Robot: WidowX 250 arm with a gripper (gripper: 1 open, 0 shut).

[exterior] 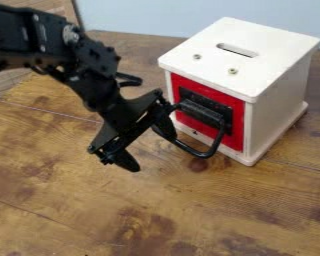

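Note:
A white wooden box (276, 75) stands at the upper right, with a red front panel (235, 103) that carries a black fixture (199, 108) and a black loop handle (203, 150). Left of the box, my black gripper (147, 148) hangs low over the wooden table, fingers open and apart. Its right finger is close to the handle; whether they touch I cannot tell.
Bare wooden table (149, 215) fills the front and left of the view. A slot and two small metal knobs show on the box's top. A pale wall runs along the back.

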